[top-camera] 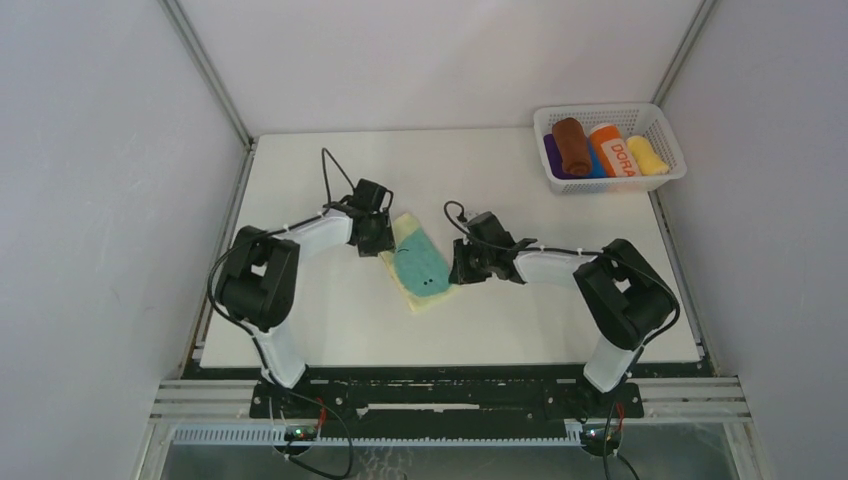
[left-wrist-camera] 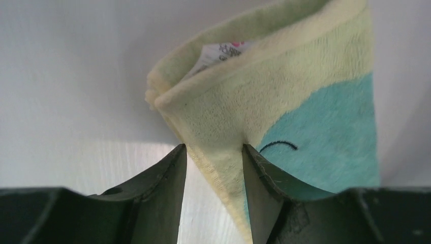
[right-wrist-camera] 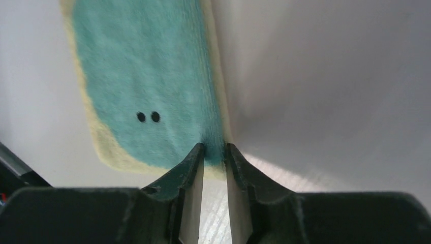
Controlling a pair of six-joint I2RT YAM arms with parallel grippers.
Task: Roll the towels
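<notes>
One folded towel, cream with a teal patch and small black marks (top-camera: 421, 268), lies slantwise on the table between the two arms. In the left wrist view its cream end (left-wrist-camera: 218, 107) is folded over, with a white label (left-wrist-camera: 216, 56) showing inside the fold. My left gripper is part open over that end's side edge, one finger on either side of the edge, not closed on the cloth. At the towel's near right corner, my right gripper is shut on the towel's edge (right-wrist-camera: 216, 157).
A white basket (top-camera: 610, 184) at the back right holds a brown rolled towel (top-camera: 571, 147), an orange one (top-camera: 613, 150), a yellow one (top-camera: 647, 155) and others. Elsewhere the white table (top-camera: 330, 310) is bare.
</notes>
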